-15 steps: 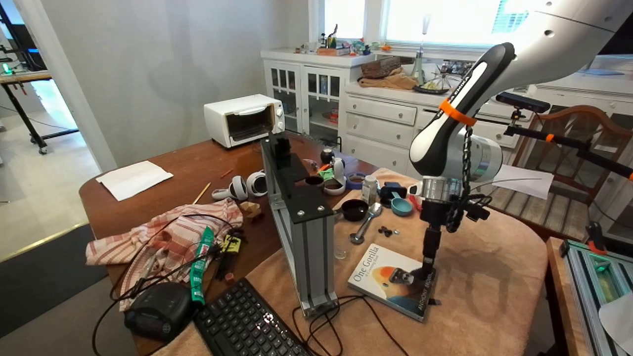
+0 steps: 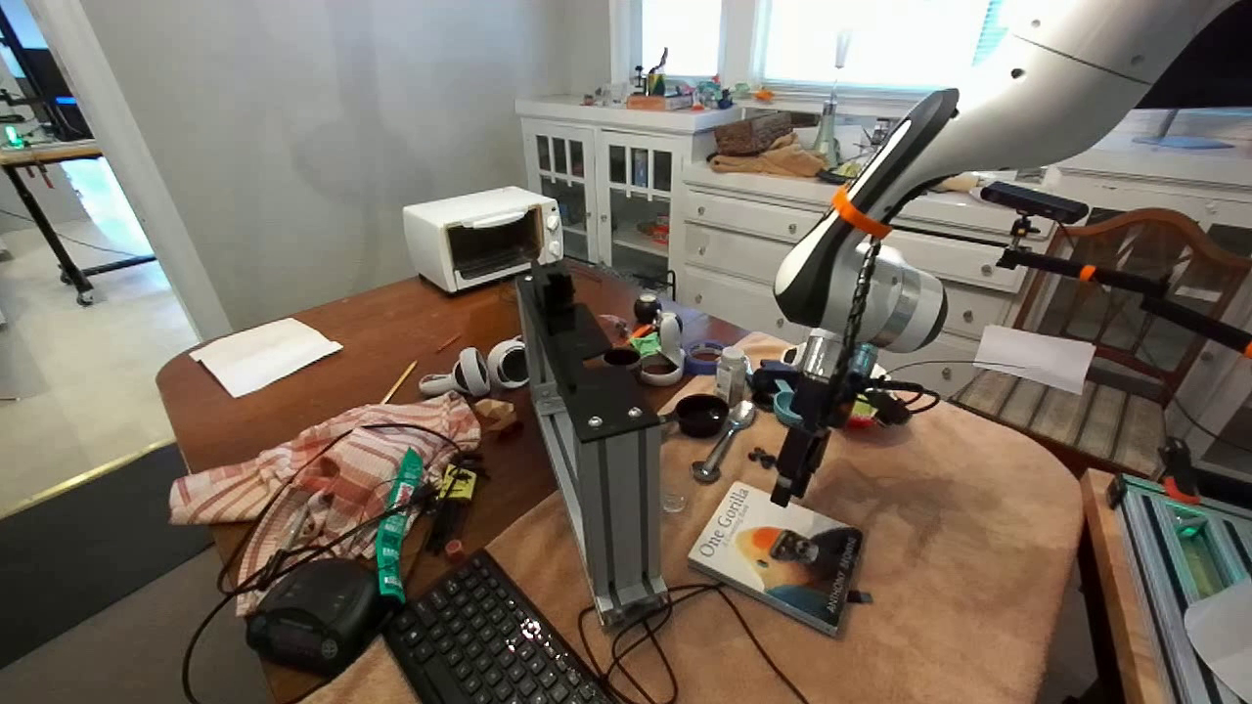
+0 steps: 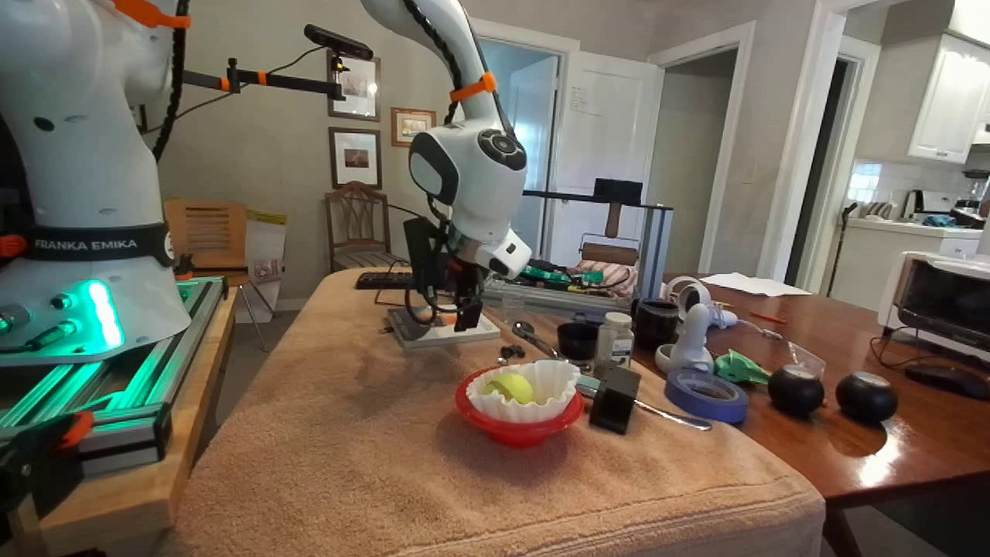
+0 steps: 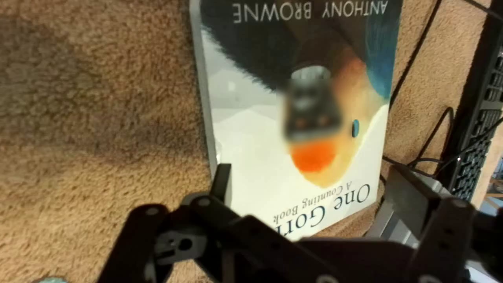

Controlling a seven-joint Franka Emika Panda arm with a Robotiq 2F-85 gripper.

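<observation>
A book titled One Gorilla (image 2: 745,534) lies flat on the tan towel, cover up. Its cover fills the middle of the wrist view, with a dark blurred patch (image 4: 311,111) that I cannot make out. My gripper (image 2: 792,491) is above the book's far edge, tilted, with its fingers wide open and nothing held. In the wrist view one finger (image 4: 221,184) overlaps the book's left edge near the title end, while the other finger (image 4: 412,198) appears beyond the opposite side. Contact with the book cannot be told.
A metal frame (image 2: 622,516) stands beside the book, with cables and a keyboard (image 2: 487,634) in front. Behind are a spoon (image 2: 725,444), a black cup (image 2: 701,415) and a white bottle (image 2: 730,375). A red bowl (image 3: 520,432) holds a white liner and a yellow-green ball. Open towel lies right of the book.
In exterior view 1 my arm has moved left and the gripper has risen slightly and tilted, shifting from the book's right side to above its far edge. The book has not moved.
</observation>
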